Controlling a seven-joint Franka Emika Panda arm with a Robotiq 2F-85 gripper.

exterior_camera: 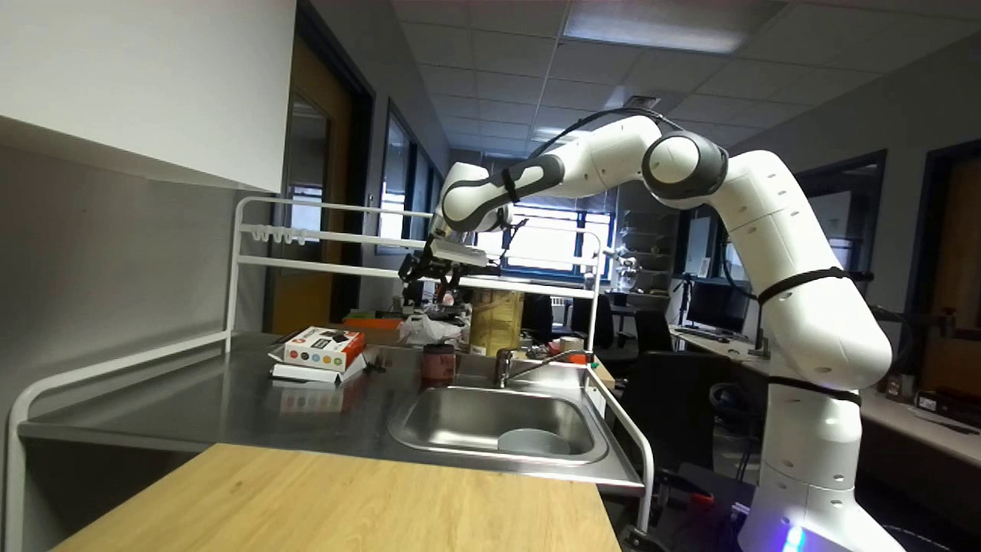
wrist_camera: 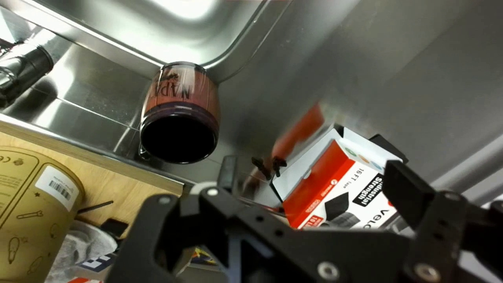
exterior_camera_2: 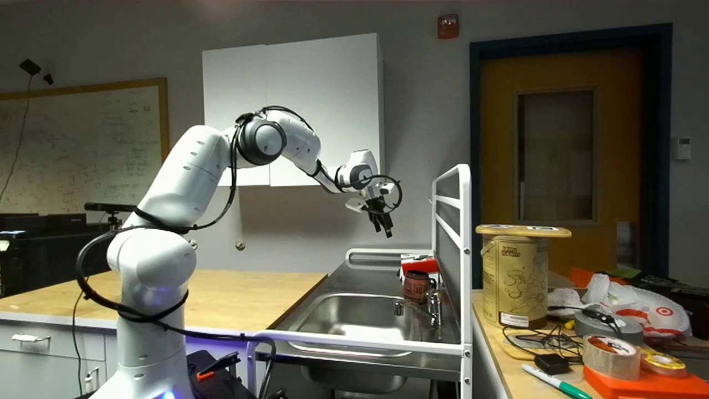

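My gripper is open in the wrist view, its two fingers well apart and nothing held. Below it, between the fingers as seen from the wrist, lies a red and white Velcro box [wrist_camera: 337, 186] on the metal counter. A reddish-brown mug [wrist_camera: 181, 111] marked NAPA stands by the sink corner, off to one side of the gripper. From exterior view 1, the gripper [exterior_camera: 430, 268] hangs high above the counter, clear of the box [exterior_camera: 323, 348] and the mug [exterior_camera: 438, 365]. Exterior view 2 shows the fingers pointing down.
A steel sink [exterior_camera: 501, 418] with a grey round item [exterior_camera: 533, 441] in it lies beside the mug, a faucet [exterior_camera: 503, 366] behind. White rack rails [exterior_camera: 414, 271] run along the counter's far side. The wooden worktop [exterior_camera: 368, 501] is bare. A white cabinet [exterior_camera_2: 325, 110] hangs above.
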